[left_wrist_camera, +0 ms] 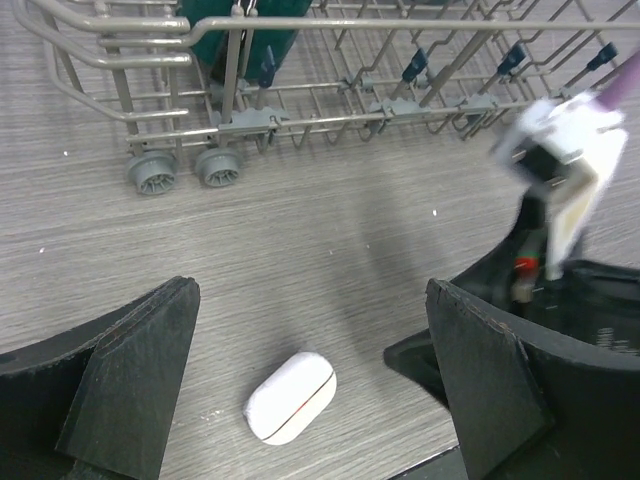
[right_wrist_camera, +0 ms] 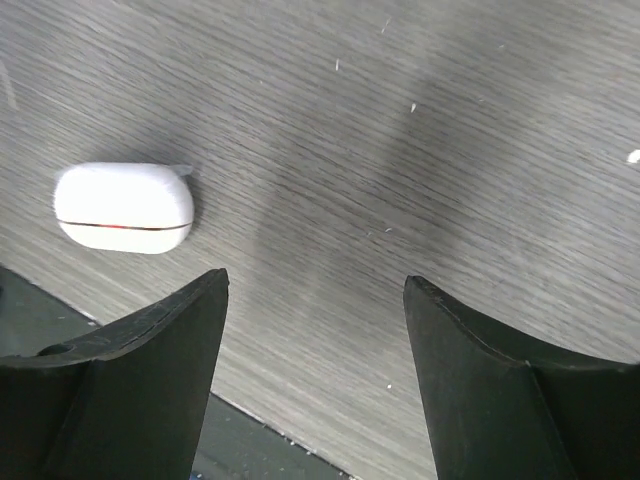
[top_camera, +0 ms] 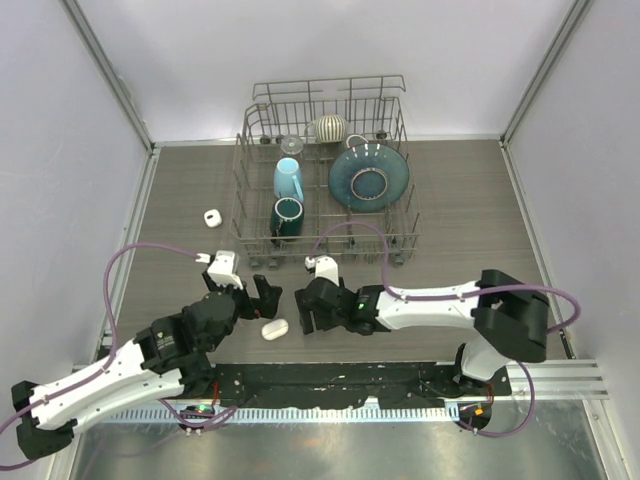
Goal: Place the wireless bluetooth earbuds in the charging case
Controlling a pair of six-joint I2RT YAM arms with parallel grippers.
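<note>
A white, closed charging case (top_camera: 275, 329) lies on the table between the two grippers, toward the front edge; in the right wrist view the case (right_wrist_camera: 124, 207) sits left of the fingers, and in the left wrist view it (left_wrist_camera: 290, 398) lies between and beyond the fingertips. My left gripper (top_camera: 258, 300) hangs open above and left of it. My right gripper (top_camera: 312, 312) is open just right of it, with nothing between its fingers. A small white object (top_camera: 212, 217) lies left of the rack; whether it holds earbuds cannot be told.
A wire dish rack (top_camera: 240, 190) with mugs, a plate and a striped cup fills the back middle, close beyond both grippers. The table (top_camera: 470, 200) is clear on the right.
</note>
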